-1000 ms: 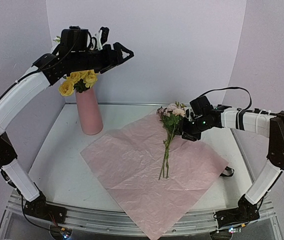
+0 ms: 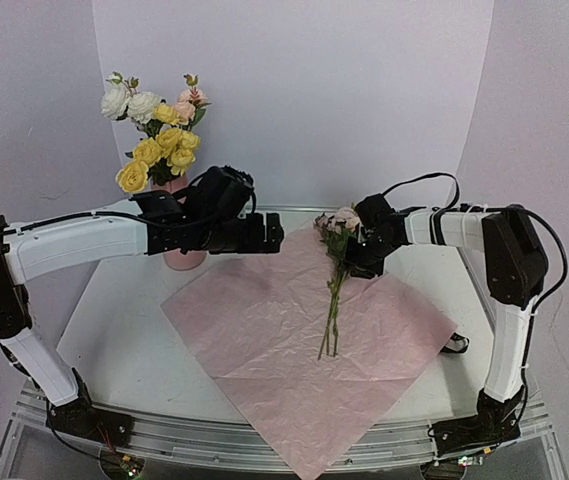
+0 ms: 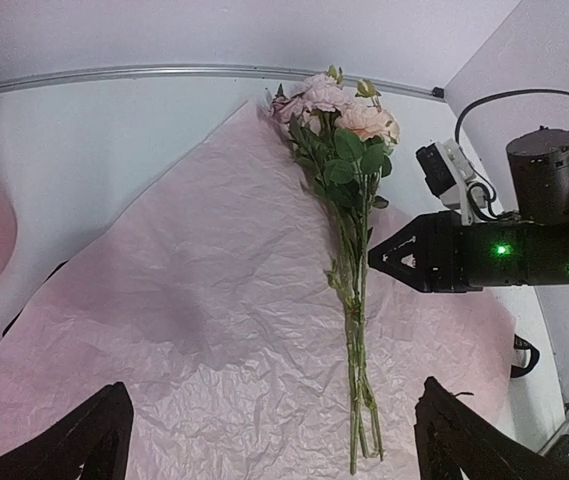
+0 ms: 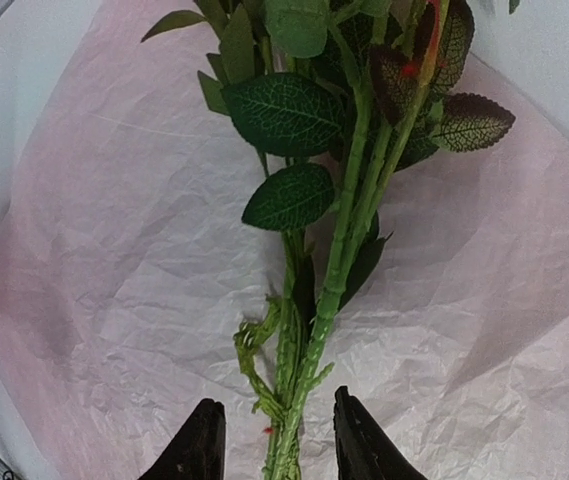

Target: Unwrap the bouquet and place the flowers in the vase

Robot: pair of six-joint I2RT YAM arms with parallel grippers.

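Note:
A bunch of pink flowers [image 2: 335,250] with long green stems lies on pink paper, blooms toward the back. In the right wrist view its stems [image 4: 336,270] run down between the parted fingers of my right gripper, which is open around them. From the left wrist view, the right gripper sits just right of the stems. My left gripper [image 2: 276,233] hangs in front of the vase, left of the bunch; its fingers [image 3: 79,440] are wide apart with nothing between. The pink vase [image 2: 186,260] at the back left holds yellow, white and pink flowers [image 2: 167,145]; the left arm partly covers it.
Pink wrapping paper [image 2: 264,340] covers the middle of the white table [image 2: 114,330]. A black strap loop [image 2: 456,344] pokes out at the paper's right corner. Walls close in the back and sides. Bare table shows at the front left.
My left arm has come down from above the vase flowers to a low place in front of the vase. The right gripper has shifted left to the stems. The bunch has not moved.

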